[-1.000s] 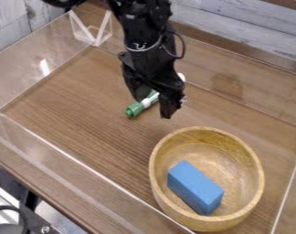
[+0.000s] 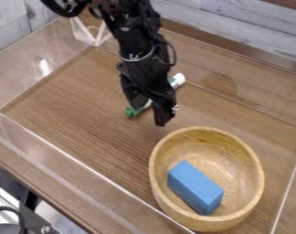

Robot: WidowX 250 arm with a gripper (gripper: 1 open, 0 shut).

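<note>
The black gripper (image 2: 151, 108) hangs from the arm at the centre of the camera view, low over a green and white object (image 2: 137, 111) that lies slanted on the wooden table (image 2: 65, 101). The arm partly covers that object; its white end shows to the right of the gripper. The gripper is open; whether it touches the object cannot be made out.
A wooden bowl (image 2: 242, 155) at the lower right holds a blue block (image 2: 195, 187). Clear rims edge the table at left, and a white wall stands behind. The left part of the tabletop is clear.
The arm and gripper have shifted somewhat to the left over the last second, over the green and white object. The bowl and blue block are unchanged.
</note>
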